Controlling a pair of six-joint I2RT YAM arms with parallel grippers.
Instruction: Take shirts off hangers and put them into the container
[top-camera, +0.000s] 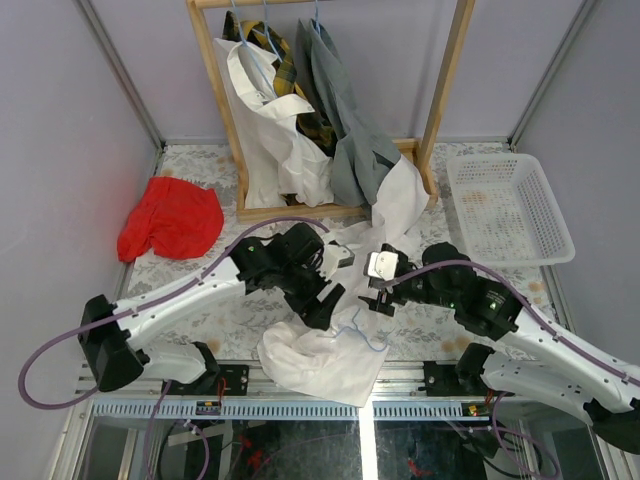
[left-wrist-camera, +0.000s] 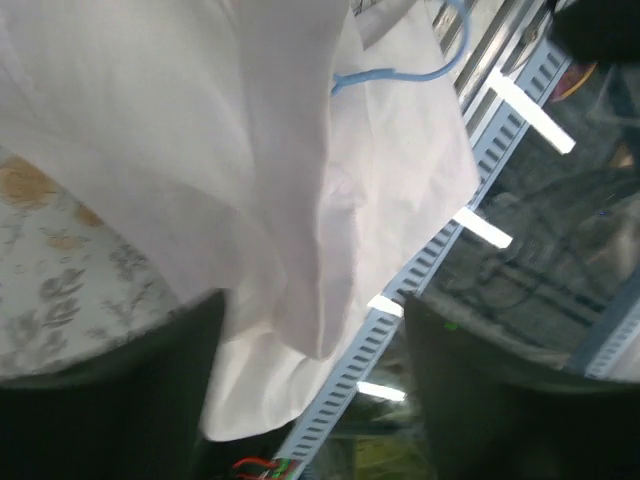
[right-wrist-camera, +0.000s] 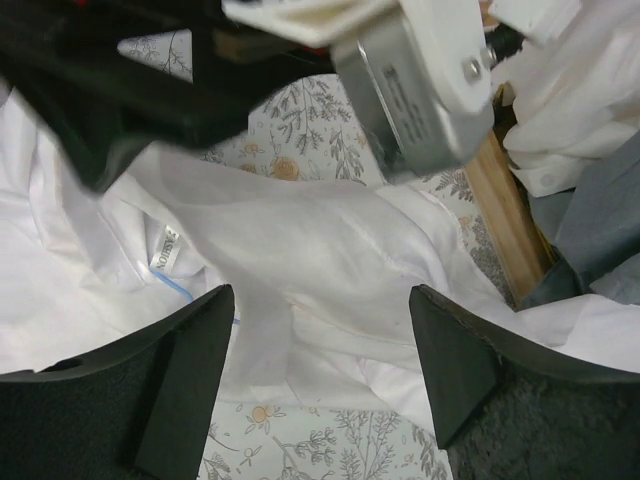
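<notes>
A white shirt lies crumpled across the front middle of the table, its far end reaching back toward the rack. Out of its cloth comes the blue hanger; its curved hook shows in the left wrist view, while fabric hides most of the rest. My left gripper is over the shirt, fingers apart, with loose folds beneath them. Just right of it, my right gripper stands open above the cloth. Between its fingers the right wrist view shows only shirt folds lying below, with a short blue hanger piece near the collar label.
A wooden rack at the back holds several hung garments, including a grey one. Red cloth lies at left, and an empty white basket stands at right. The shirt's near end reaches the table's front edge.
</notes>
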